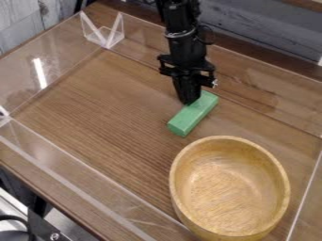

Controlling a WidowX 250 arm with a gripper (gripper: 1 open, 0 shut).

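Observation:
The black gripper (190,87) hangs from the arm at the top centre, just above the far end of a green block (191,116). It looks shut, and nothing shows between its fingers. The block lies flat and tilted diagonally on the wooden table (88,113).
A round tan bowl (229,149) fills the lower right. A clear, wire-like or plastic object (104,30) stands at the upper left. The left and middle of the table are bare. The table's edges show at the far side and lower left.

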